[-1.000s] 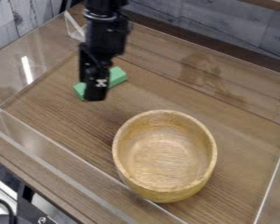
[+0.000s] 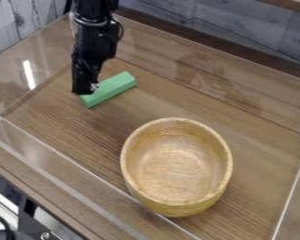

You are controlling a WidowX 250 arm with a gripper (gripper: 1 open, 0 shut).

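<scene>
My black gripper (image 2: 90, 84) hangs at the upper left over the wooden table, its tip by the left end of a green rectangular block (image 2: 110, 89). The gripper looks shut, with nothing visible between its fingers. The block lies on the table; whether the gripper touches it I cannot tell.
A large tan bowl (image 2: 178, 167) stands in the lower middle right. The wooden table (image 2: 234, 80) is bare on the right and around the block. Its edge runs along the lower left, with a dark area and a cable beyond.
My gripper has moved slightly left from over the green block to the block's left end, and slightly up in the view. The block and bowl stay put.
</scene>
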